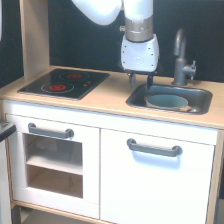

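Observation:
My gripper [140,79] points down over the counter at the sink's left rear edge, above its rim. Its dark fingers [150,79] stand apart, and nothing shows between them. A dull green bowl or pot [168,102] sits in the dark sink [203,102], to the right of the gripper and nearer the camera. The pot looks empty.
A dark tap [180,64] rises behind the sink. On the left of the wooden counter [108,96] lies a black stove top [62,84] with red rings. Below are white cabinet doors with dark handles [154,149]. Counter space between stove and sink is clear.

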